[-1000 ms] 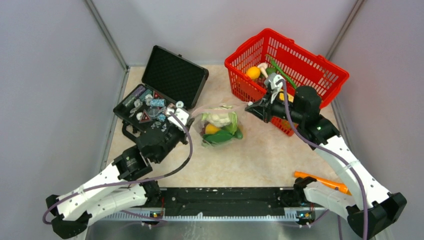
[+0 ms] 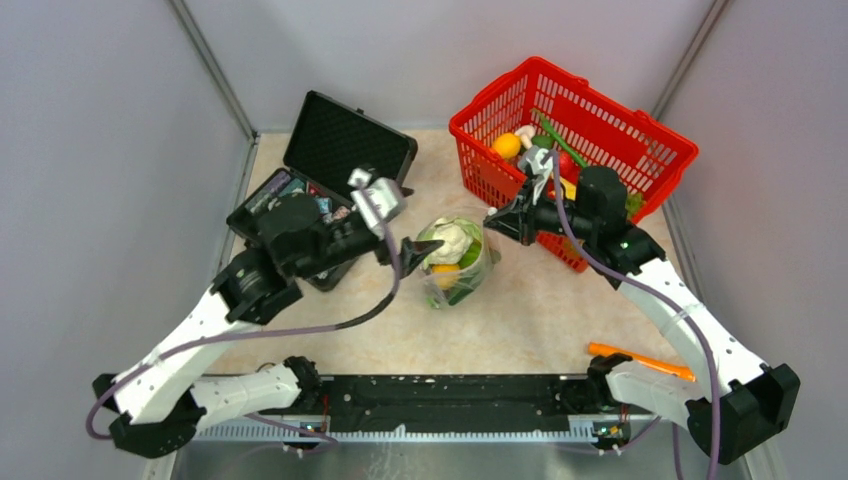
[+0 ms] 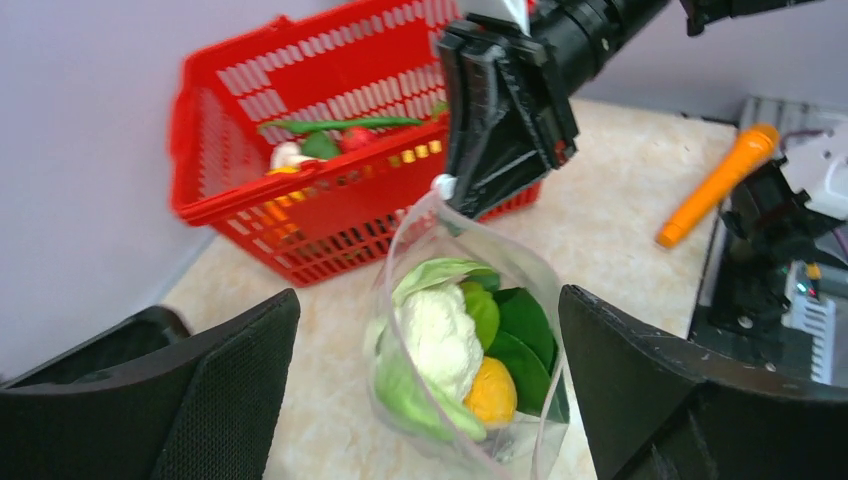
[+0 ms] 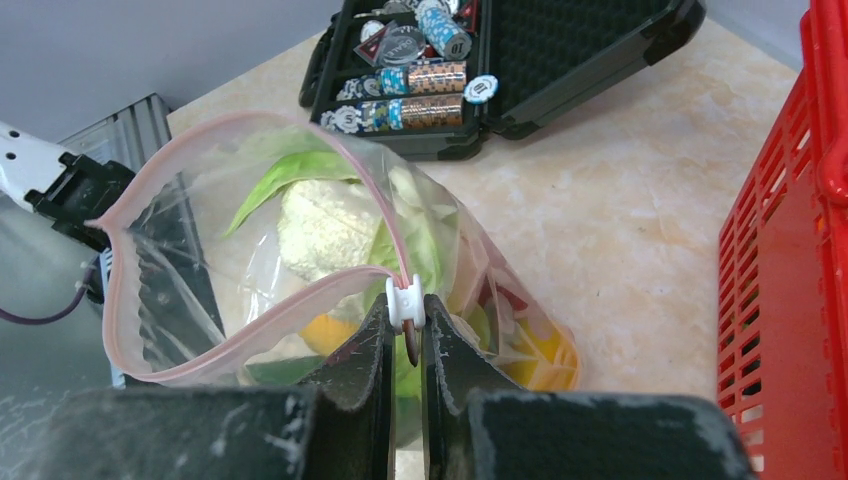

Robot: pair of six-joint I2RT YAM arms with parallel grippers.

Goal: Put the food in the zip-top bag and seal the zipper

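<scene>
The clear zip top bag (image 2: 474,282) gapes open, with a cauliflower (image 3: 436,338), a yellow-orange item (image 3: 491,391) and green vegetables (image 3: 523,345) inside. At one end of its pink rim, my right gripper is shut on the bag's corner by the white zipper slider (image 4: 405,303). My left gripper is open; its fingers (image 3: 640,390) stand wide apart, with the bag's mouth seen beyond and between them. In the top view the left gripper (image 2: 425,255) is right by the bag's left side; whether it touches cannot be told.
A red basket (image 2: 575,95) holding more produce stands at the back right. Behind the left arm lies an open black case (image 4: 590,60) with poker chips. An orange tube (image 2: 640,360) rests at the front right. The table's front middle is clear.
The left arm's gripper now hangs higher and nearer the middle. The bag has shifted right and its mouth is rounder. The right arm moved slightly.
</scene>
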